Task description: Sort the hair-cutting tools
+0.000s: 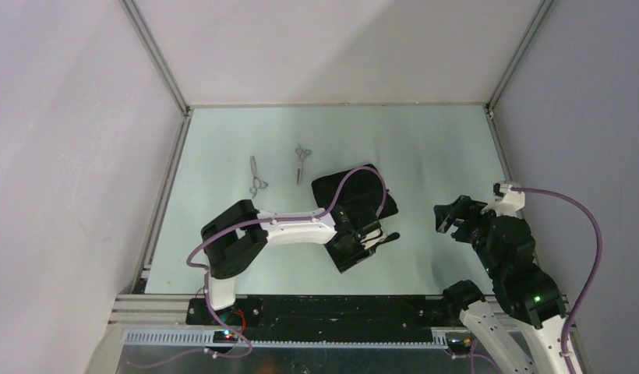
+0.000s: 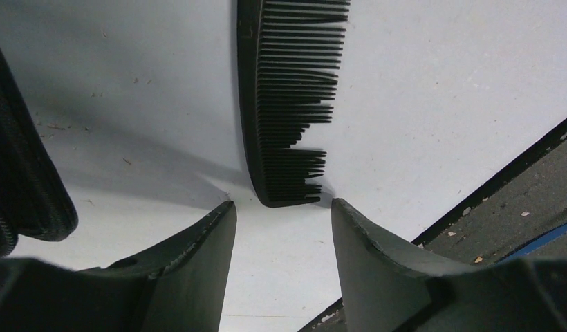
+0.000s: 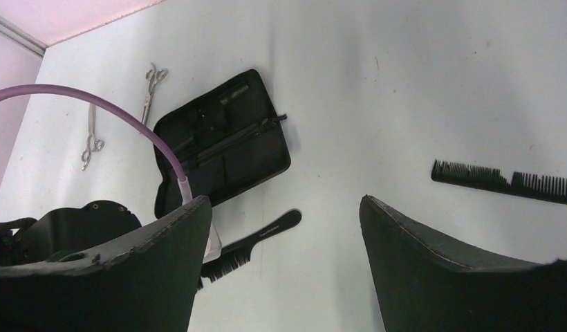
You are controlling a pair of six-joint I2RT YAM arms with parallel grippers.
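Note:
In the left wrist view, the toothed end of a black comb (image 2: 249, 104) lies on the table just ahead of my left gripper, whose parted fingers stand either side of its tip. Its handle (image 3: 281, 223) shows in the right wrist view. A second black comb (image 3: 474, 176) lies apart at the right of that view. Two silver scissors (image 1: 256, 184) (image 1: 301, 162) lie at the upper left of the table. The black tool case (image 3: 256, 166) is open, with several compartments. My right gripper hangs open and empty at the table's right side.
The left arm (image 1: 301, 230) reaches across the table below the case, its purple cable (image 1: 355, 173) looping over it. The back of the table and its far left are otherwise clear. The front table edge (image 2: 495, 180) runs close beside my left gripper.

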